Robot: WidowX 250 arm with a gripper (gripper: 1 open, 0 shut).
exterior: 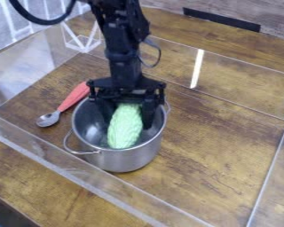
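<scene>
The black gripper point(125, 99) reaches down from the top into a steel pot point(114, 156), its lower part partly inside. A pale green cabbage-like object point(125, 128) lies in the pot, just under the gripper's fingers. Whether the fingers hold it is hidden by the gripper's body and the object.
A spoon with a red handle point(72, 98) lies left of the pot on the wooden table point(209, 151). The right side of the table is clear. Clear panel edges run along the left and right.
</scene>
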